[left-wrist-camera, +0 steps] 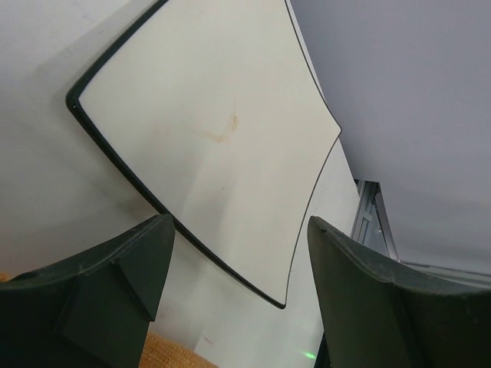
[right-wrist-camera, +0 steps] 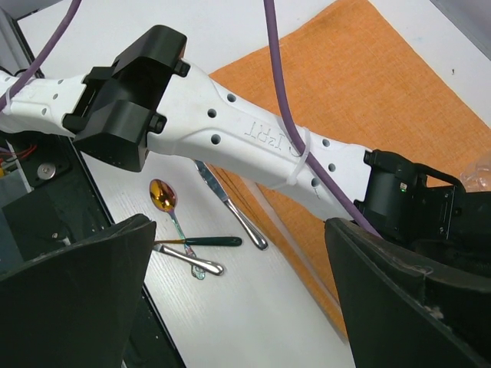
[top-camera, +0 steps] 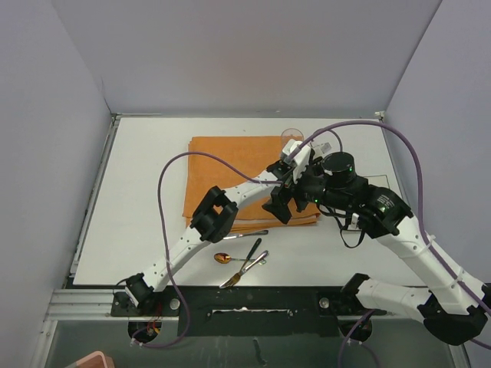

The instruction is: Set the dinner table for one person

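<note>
A white square plate with a dark rim (left-wrist-camera: pixel 222 130) lies flat on the table's right side; in the top view the right arm covers much of it. My left gripper is open at its near edge, its fingers apart and nothing held. From above, the right arm hides that gripper. My right gripper also stands open and empty, above the left forearm. An orange cloth (top-camera: pixel 222 161) is spread at the back centre. In front of it lie a knife (right-wrist-camera: pixel 253 230), a spoon (right-wrist-camera: pixel 162 195), a green-handled utensil (right-wrist-camera: pixel 219 241) and a fork (top-camera: pixel 232 280).
A clear glass (top-camera: pixel 292 134) stands at the cloth's back right corner. Both arms cross close together over the cloth's right part, with purple cables (top-camera: pixel 163 222) looping around. The table's left side is bare.
</note>
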